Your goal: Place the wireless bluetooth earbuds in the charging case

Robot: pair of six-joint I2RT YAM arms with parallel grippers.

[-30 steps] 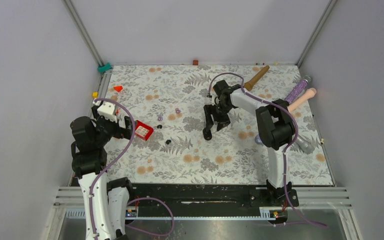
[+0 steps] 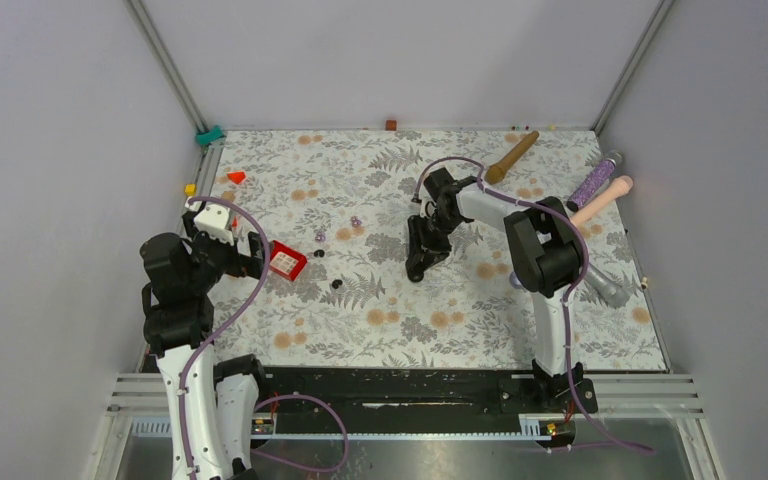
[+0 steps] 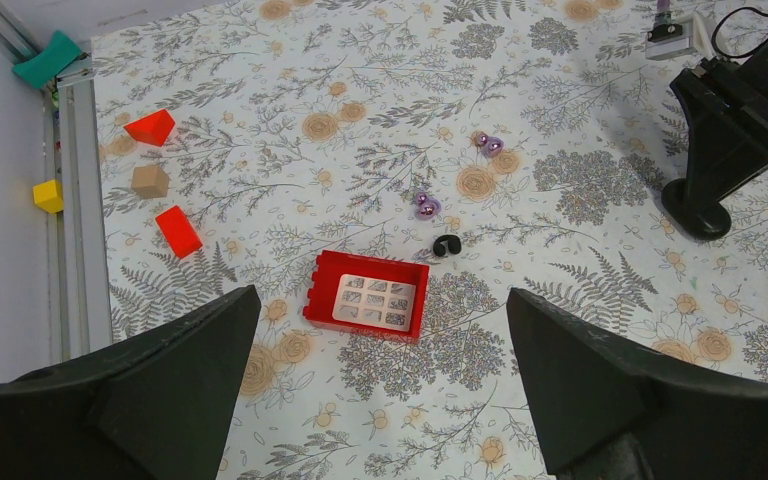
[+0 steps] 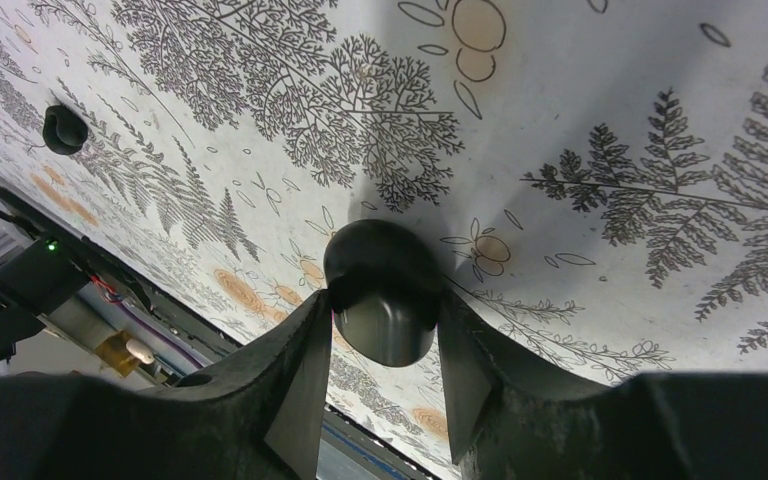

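Note:
The black charging case [image 4: 385, 330] lies on the patterned mat under my right gripper [image 2: 422, 250], whose fingertips sit against either side of it in the right wrist view; whether they grip it firmly I cannot tell. Two small black earbuds [image 2: 318, 253] lie on the mat left of the case. My left gripper stands open at the left, above the mat, with nothing between its fingers.
A red tray [image 2: 288, 260], coloured blocks [image 3: 150, 180] and small purple pieces [image 2: 356, 221] occupy the left. Cylinders, including a brown one [image 2: 513, 157], lie at the right. The front middle is largely clear.
My right gripper has moved down and slightly toward the front, onto the black case, and its fingers appear closer together. The left arm is unchanged.

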